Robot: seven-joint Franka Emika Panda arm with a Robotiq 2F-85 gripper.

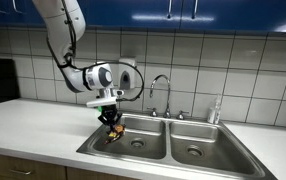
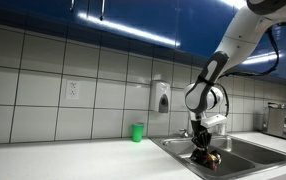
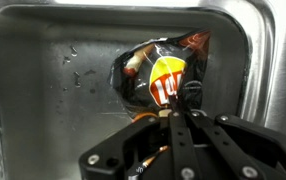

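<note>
A glossy dark snack packet (image 3: 143, 88) with a yellow, red and white label lies below my gripper in the wrist view. The fingers are shut, with the top of the packet pinched between them. In exterior view 1 the packet (image 1: 116, 132) hangs under the gripper (image 1: 111, 122) in the left basin of the steel sink (image 1: 148, 143). From the other side, the packet (image 2: 205, 157) shows dark and orange inside the near basin. Whether it touches the basin floor is hard to tell.
A faucet (image 1: 166, 90) rises behind the sink, and a soap bottle (image 1: 216, 109) stands at its back right. The right basin (image 1: 195, 151) is empty. A green cup (image 2: 137, 132) stands on the counter (image 2: 73, 160), which is otherwise largely clear.
</note>
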